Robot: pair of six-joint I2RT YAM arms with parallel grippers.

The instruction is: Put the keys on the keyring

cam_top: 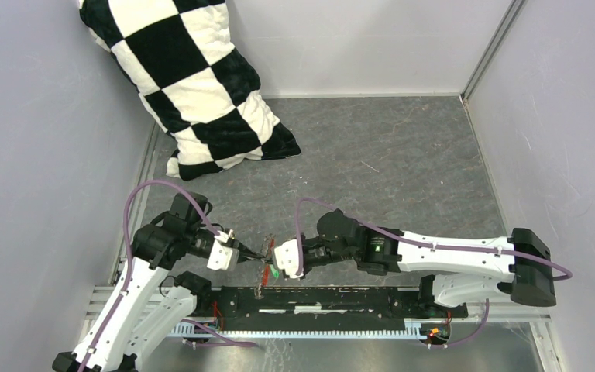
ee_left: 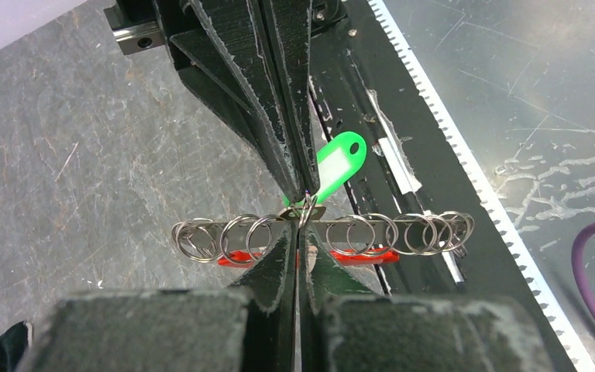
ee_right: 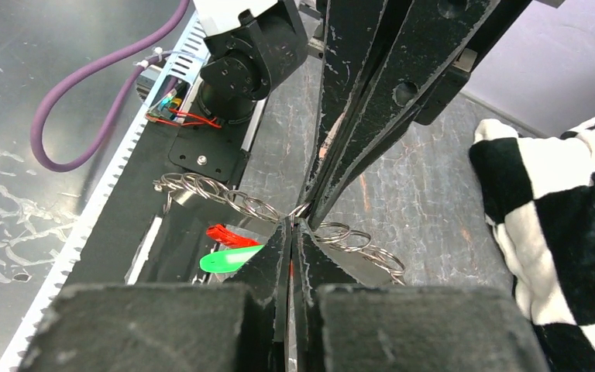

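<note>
A thin metal strip with several wire rings, the keyring point(ee_left: 434, 232), hangs above the floor between my two grippers. My left gripper is shut at the middle of the strip, a small wire ring at its tips. My right gripper is shut as well, its tips meeting the left one's at that ring. Whether the right pinches anything is too fine to tell. A green key tag point(ee_left: 342, 164) sticks out beside the tips. Red tags show behind the strip; in the right wrist view, a red tag point(ee_right: 231, 237) lies close to the green one. No key blades can be made out clearly.
A black-and-white checkered cushion point(cam_top: 201, 93) leans at the back left. The grey floor point(cam_top: 387, 163) behind the arms is clear. Along the front runs a black rail point(cam_top: 341, 319) with a white toothed strip.
</note>
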